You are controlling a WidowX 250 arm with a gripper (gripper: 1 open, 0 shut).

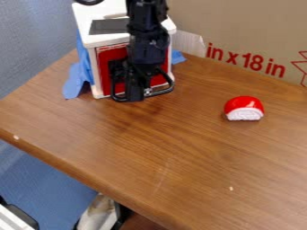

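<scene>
My black gripper (142,83) hangs at the upper middle of the camera view, in front of a white box with a red front (104,67) near the table's back left. Whether its fingers are open or shut is hidden by cables and the dark body. A red, rounded object with a white face (243,109) lies on the table to the right, apart from the gripper.
A blue cloth (77,74) lies beside and behind the white box. A cardboard sheet (258,36) stands along the back. The wooden table (144,157) is clear in front, with its edge running diagonally at the lower left.
</scene>
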